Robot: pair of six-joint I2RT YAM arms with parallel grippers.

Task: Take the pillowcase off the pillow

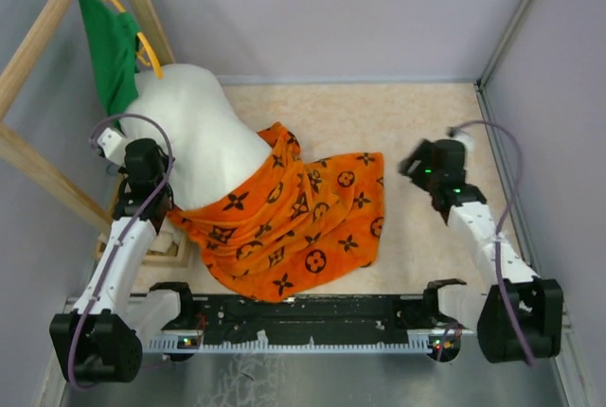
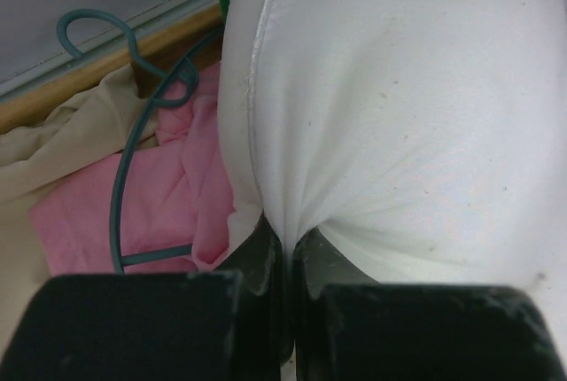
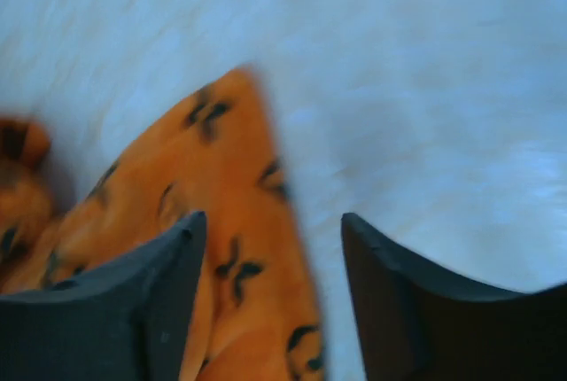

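The white pillow [image 1: 199, 132] lies slanted at the left, its lower right part in the orange patterned pillowcase [image 1: 312, 246], which spreads loosely over the table. My left gripper is shut on gathered white pillow fabric at the pillow's left side. My right gripper [image 1: 412, 166] is at the table's right, just beyond the pillowcase, its fingers apart with nothing visible between them; in the blurred right wrist view the pillowcase's edge lies below and between them.
A wooden rack [image 1: 38, 19] with a green cloth [image 1: 109, 52] and yellow hangers stands at the left. A box below holds pink [image 2: 168, 195] and beige cloths. The table [image 1: 426, 114] is bare at the back right. Walls border the table.
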